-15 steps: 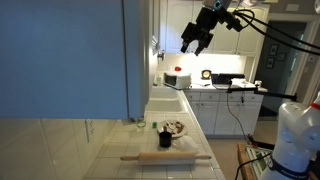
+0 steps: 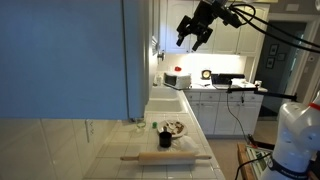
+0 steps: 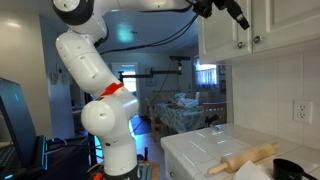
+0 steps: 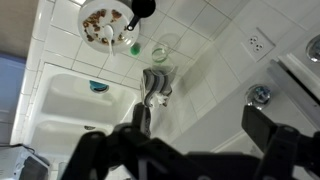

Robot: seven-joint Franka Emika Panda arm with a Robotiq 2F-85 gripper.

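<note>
High above the counter, my gripper [image 2: 189, 45] points downward. Two black fingers [image 4: 257, 125] stand wide apart in the wrist view, with nothing between them. On the right of that view are white cabinet fronts with a round metal knob [image 4: 258, 95] near one fingertip and a second knob [image 4: 313, 48] farther up. I cannot tell whether the fingertip touches the near knob. In exterior view 2 the upper cabinet [image 3: 218, 35] shows its doors shut, and the arm [image 3: 140, 25] reaches across at the top; its gripper is hard to make out there.
Below lie a plate of food pieces [image 4: 97, 18], a black pot [image 2: 165, 138], a glass [image 4: 168, 42] and a rolling pin [image 2: 165, 158]. A white sink [image 4: 75, 108] is beside them. A large blue panel [image 2: 65, 65] blocks the upper left of exterior view 1.
My gripper has shifted slightly left and up in exterior view 1. Its fingers stay apart, and the things on the counter have not moved.
</note>
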